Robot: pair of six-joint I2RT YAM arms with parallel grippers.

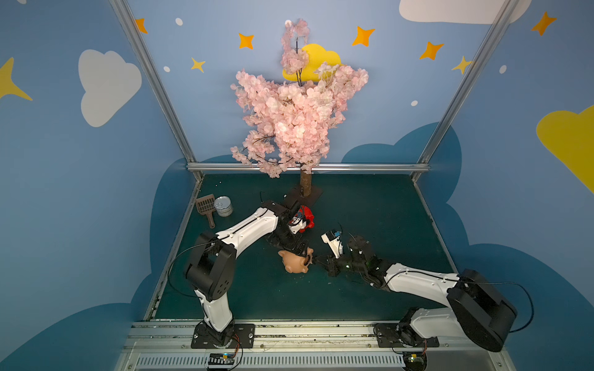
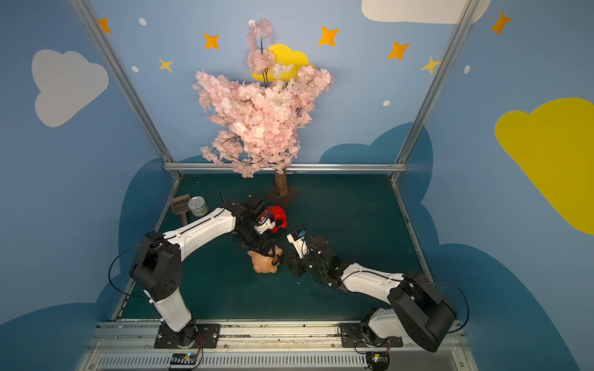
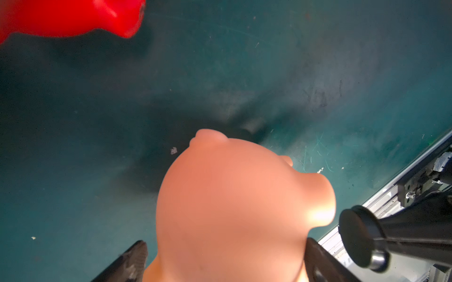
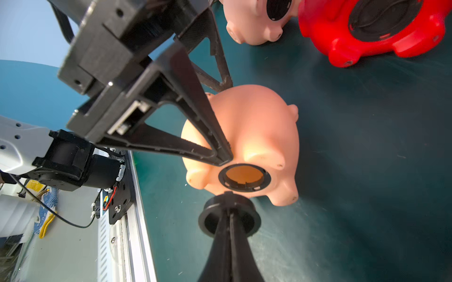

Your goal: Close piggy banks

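A peach piggy bank lies on the dark green floor between the arms. Its round opening is uncovered and turned toward my right arm, as the right wrist view shows. My left gripper is open, with one finger on either side of the pig's body; whether both touch it I cannot tell. Just in front of the opening, apart from it, is a round black lid. My right gripper is shut on the lid at its fingertips. From the left wrist, the lid appears right of the pig.
Behind are a red piggy bank and a paler pink one, both with black lids in place. The blossom tree stands at the back. A scoop and a tin lie far left. The floor's right side is clear.
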